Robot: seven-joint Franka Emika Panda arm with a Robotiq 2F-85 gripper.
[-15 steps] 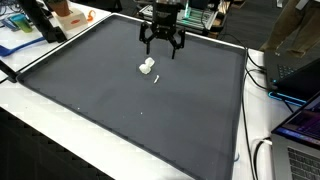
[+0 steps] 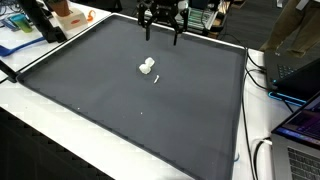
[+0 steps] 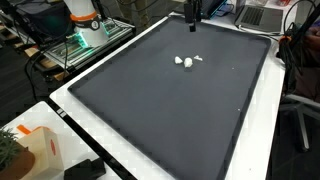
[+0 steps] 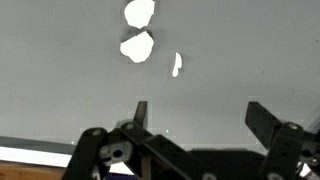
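Note:
Two small white pieces point(image 4: 138, 46) lie close together on the dark grey board point(image 4: 60, 80), one nearly behind the other in the wrist view. A smaller, thin white piece point(image 4: 177, 65) rests apart from them, a short way to the right. My gripper point(image 2: 161, 38) is above the board near its far edge in exterior view 1. Its two fingers stand wide apart with nothing between them. In the wrist view the fingers point(image 4: 136, 140) frame bare board, and all the white pieces are beyond them. In exterior view 2 the gripper point(image 3: 192, 25) is at the top, partly cut off.
Most of the board is bare. A laptop point(image 2: 285, 88) and cables border it on the right in exterior view 1. Various items point(image 2: 30, 25) crowd the far left corner. A potted cactus point(image 3: 15, 150) stands at the lower left in exterior view 2.
In exterior view 1 my gripper has moved up the picture, away from the white pieces, with its fingers staying apart. The white pieces have not moved.

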